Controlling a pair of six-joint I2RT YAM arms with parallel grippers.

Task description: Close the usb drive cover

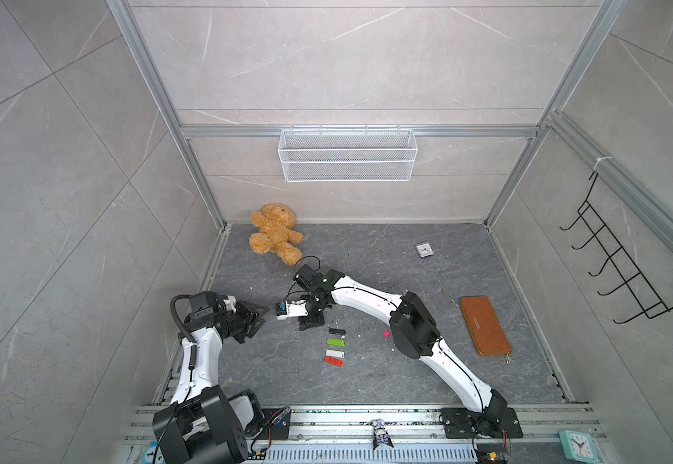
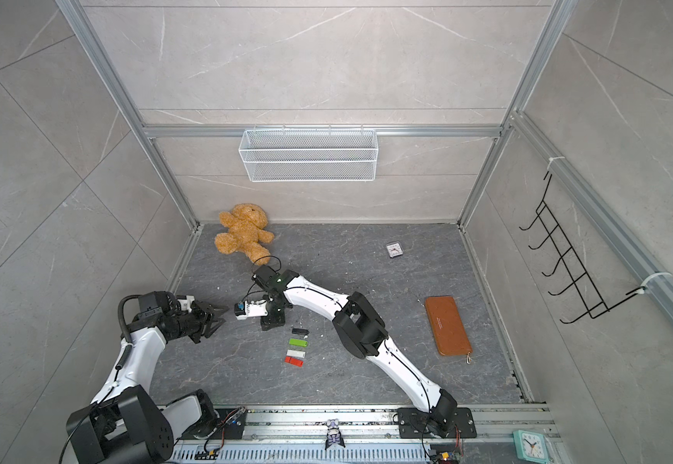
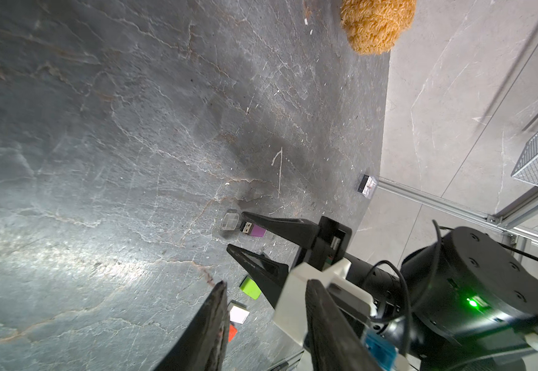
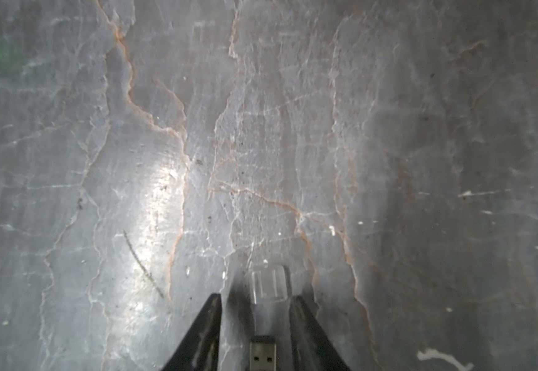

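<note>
A purple USB drive (image 3: 257, 231) lies on the grey table, its bare metal connector (image 4: 262, 356) facing a clear cap (image 4: 269, 283). The cap (image 3: 230, 220) is apart from the drive, a short gap ahead of the connector. My right gripper is part open; its fingers (image 3: 281, 227) straddle the drive with nothing pinched between them. In the top left view the right gripper (image 1: 311, 321) hides the drive. My left gripper stands open and empty, left of the drive in the top views.
Black (image 1: 336, 331), green (image 1: 336, 342), white (image 1: 334, 354) and red (image 1: 332, 361) drives sit in a column in front of the right gripper. A teddy bear (image 1: 276, 233) rests at the back left, a brown wallet (image 1: 485, 325) at right. Table between them is mostly clear.
</note>
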